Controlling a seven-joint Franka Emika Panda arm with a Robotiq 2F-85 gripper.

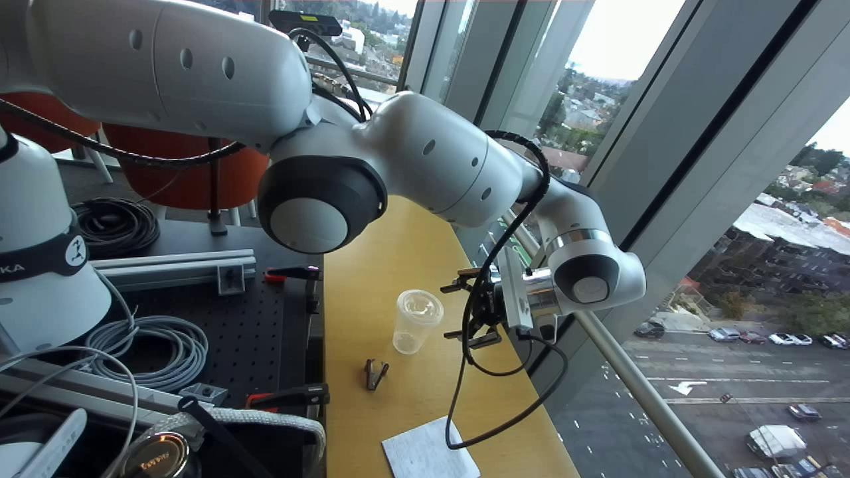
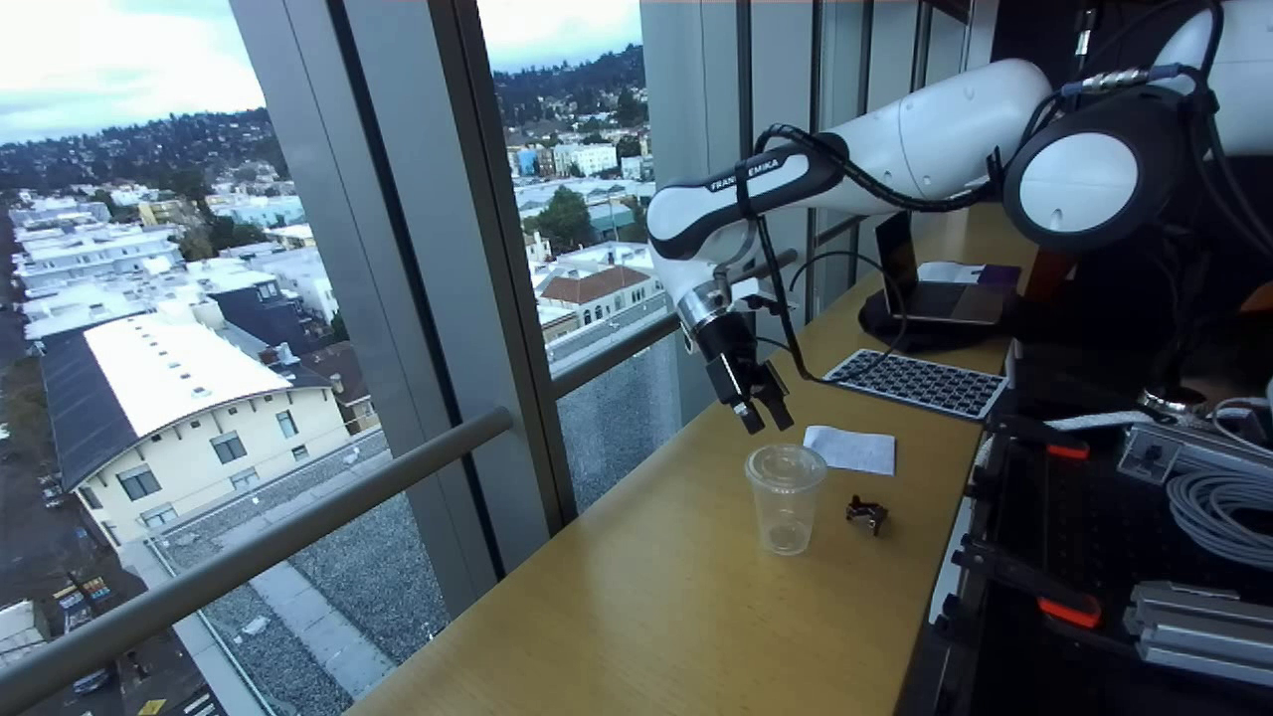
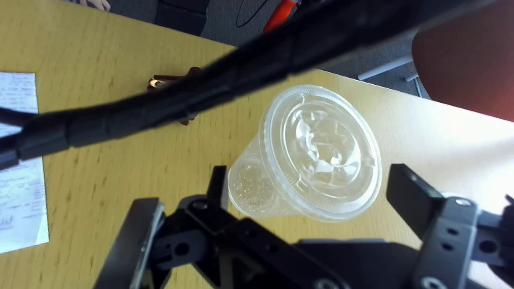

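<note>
A clear plastic cup [image 1: 410, 328] with a domed lid stands upright on the wooden table. My gripper [image 1: 459, 311] is open, tilted toward the cup from the window side, with nothing between its fingers. In exterior view 2 the gripper [image 2: 766, 420] hangs just above and behind the cup [image 2: 787, 507], apart from it. The wrist view has the cup's lid [image 3: 327, 154] beyond the two spread fingertips, and the cup's lower part leans toward the left finger in that view. A small dark brown clip [image 2: 867, 513] lies on the table near the cup.
A sheet of paper [image 1: 430, 450] lies near the clip. Farther along the table are a keyboard [image 2: 919, 381] and a laptop [image 2: 955, 298]. A metal railing [image 1: 637, 382] runs along the window side. A black cable loop [image 1: 550, 398] hangs from the arm. The table is bare in front of the cup in exterior view 2.
</note>
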